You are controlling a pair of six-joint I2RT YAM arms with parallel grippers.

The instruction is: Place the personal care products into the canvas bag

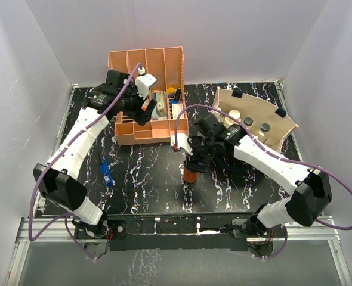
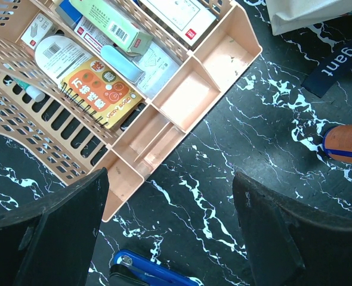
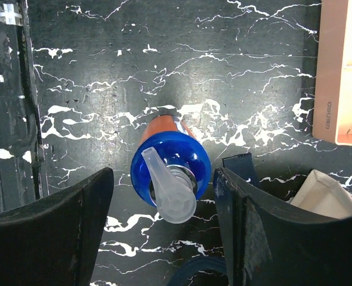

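An orange pump bottle (image 1: pixel 190 176) with a blue collar and clear nozzle stands on the dark marble table. My right gripper is over it, fingers apart on either side of the pump head; I see no clear contact. My left gripper hangs open over the front of a pink organizer (image 1: pixel 142 137) holding boxes and packets, nothing between its fingers. The canvas bag (image 1: pixel 259 110) stands at the right with several round-topped containers inside.
A blue tool (image 1: pixel 107 174) lies at the left of the table. The right arm reaches across the bag's front. The table's front edge is below the bottle; the space between the bottle and the blue tool is clear.
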